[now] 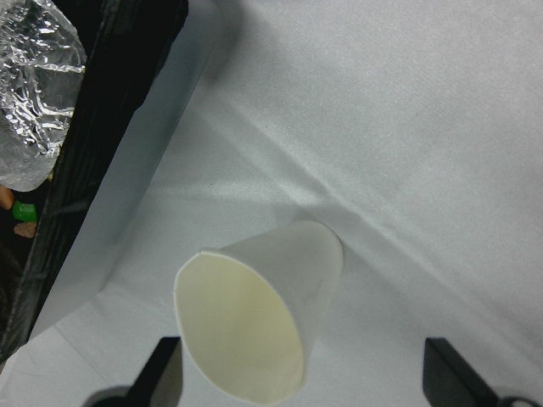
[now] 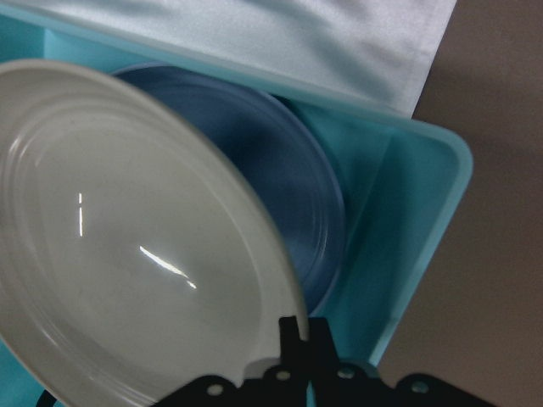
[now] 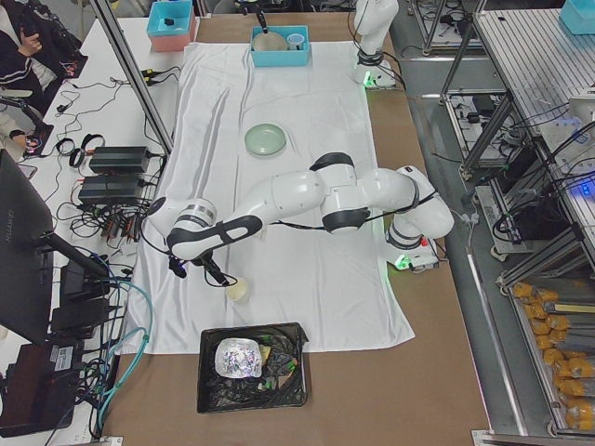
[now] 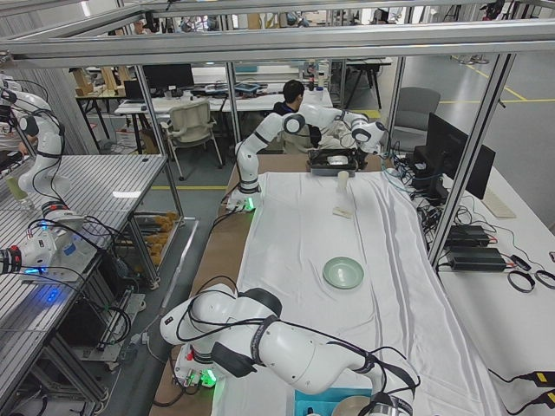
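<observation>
A white paper cup [image 1: 254, 314] stands on the cloth beside a black-lined bin [image 3: 251, 390] holding foil [image 1: 38, 93] and scraps. My left gripper is open above the cup, its fingers either side at the bottom of its wrist view. In the right wrist view my right gripper is shut on the rim of a cream plate [image 2: 127, 237], tilted over a blue plate [image 2: 271, 161] inside a teal box [image 2: 407, 229].
A green plate [image 3: 265, 138] lies in the middle of the white cloth [image 3: 335, 307], with free room around it. A brown table strip [image 3: 437, 353] runs along the right edge. A monitor [image 3: 23, 269] and cables stand at the left.
</observation>
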